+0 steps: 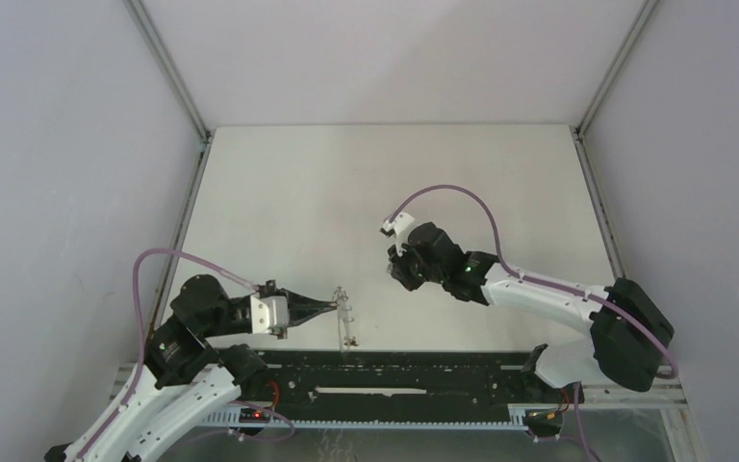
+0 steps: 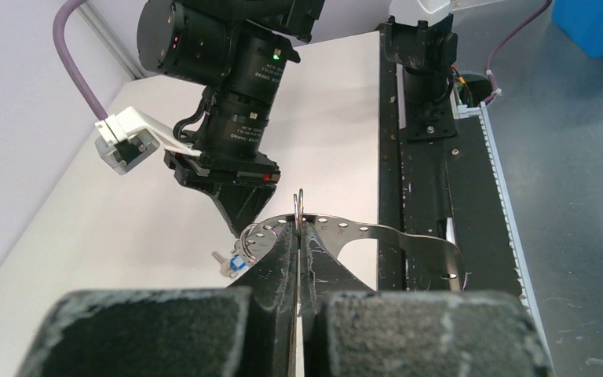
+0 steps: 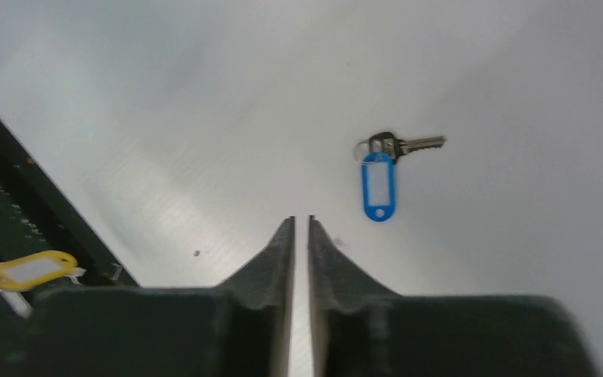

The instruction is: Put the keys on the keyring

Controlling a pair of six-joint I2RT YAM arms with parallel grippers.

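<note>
My left gripper is shut on the thin metal keyring (image 2: 408, 243), a curved strip with holes. In the top view, the keyring (image 1: 344, 318) sticks out past the fingertips above the front of the table. A key (image 3: 416, 144) with a blue tag (image 3: 379, 187) and a small wire ring lies on the white table. My right gripper is slightly open and empty, above the table and apart from the blue tag. The top view shows the right gripper (image 1: 394, 269) right of the keyring; its arm seems to hide the key there.
A yellow tag (image 3: 33, 270) shows near the dark front rail in the right wrist view; what bears it I cannot tell. The white table (image 1: 289, 183) is clear at the back. Walls stand on both sides.
</note>
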